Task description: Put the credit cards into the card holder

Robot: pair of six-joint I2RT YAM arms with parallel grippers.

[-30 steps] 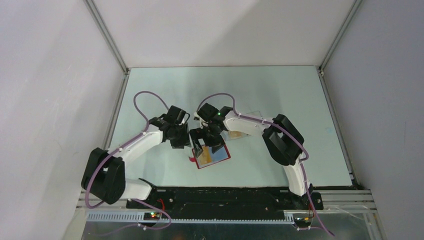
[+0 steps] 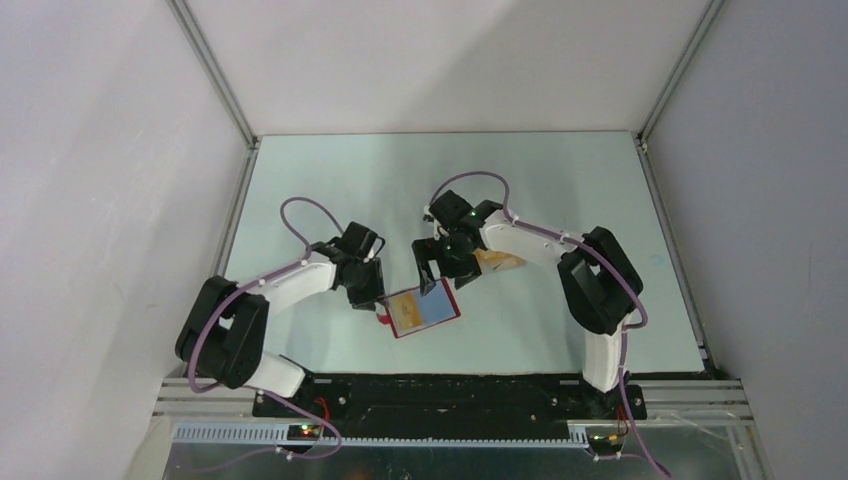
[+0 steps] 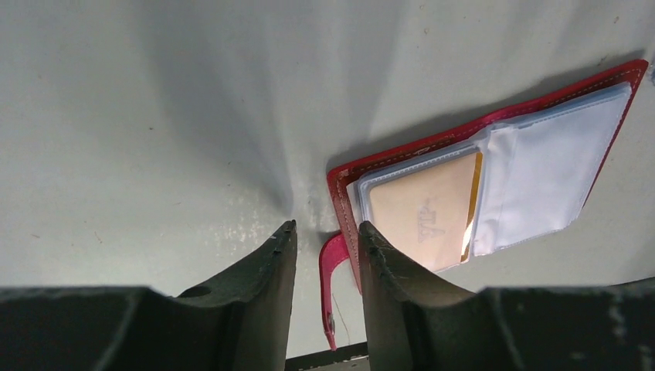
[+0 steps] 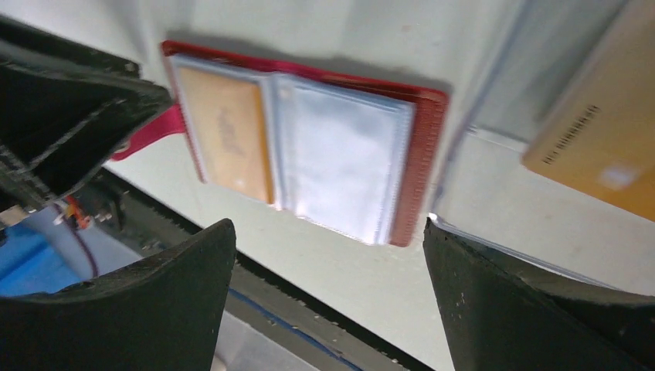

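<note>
The red card holder (image 2: 457,302) lies spread open on the table, with clear sleeves. A tan card (image 3: 421,209) with a gold stripe sits in its left sleeve. The right sleeve (image 3: 541,166) looks pale and empty. A short red strap (image 3: 328,267) sticks out from the left edge. My left gripper is partly open at that edge, the strap showing through its gap, no grip visible. Over the holder's right part my right gripper stands wide open, nothing held. A golden card (image 4: 602,147) lies to the right.
The golden card is in or on a clear case (image 4: 494,166) right of the holder, partly covered by my right arm from above. The table's front edge (image 4: 301,294) runs close by. Free table surface (image 2: 330,170) extends at the back.
My right gripper has moved to the right, off the tan card, leaving more of the holder uncovered. The left gripper has shifted slightly toward the front and right. The holder keeps its place.
</note>
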